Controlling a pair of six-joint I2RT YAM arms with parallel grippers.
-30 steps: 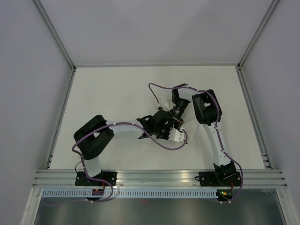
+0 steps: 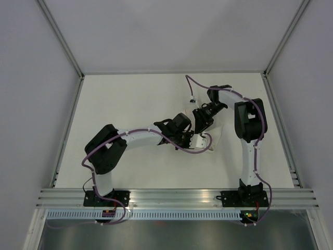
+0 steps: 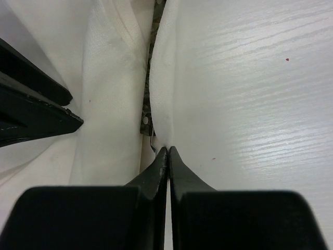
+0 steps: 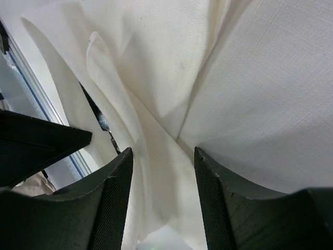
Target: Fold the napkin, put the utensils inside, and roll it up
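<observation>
The cream napkin (image 2: 216, 136) is partly hidden under both arms in the top view. In the left wrist view its folded cloth (image 3: 112, 120) stands beside a dark utensil handle (image 3: 146, 107), and a raised flap runs along the handle's other side. My left gripper is shut, the flap's lower edge reaching in between its fingertips. Folds of napkin (image 4: 161, 67) fill the right wrist view. There my right gripper stands open over the cloth, a ridge of it passing between the fingers. A dark, shiny utensil (image 4: 98, 110) peeks out from under the folds.
The two grippers are close together; two black fingers (image 3: 47, 117) of the right gripper enter the left wrist view. White table (image 2: 125, 99) lies bare to the left and around the napkin. A metal rail (image 2: 177, 192) borders the front.
My right arm has shifted to the right, its gripper moving a little away from the left one. The left arm has moved only slightly, also to the right.
</observation>
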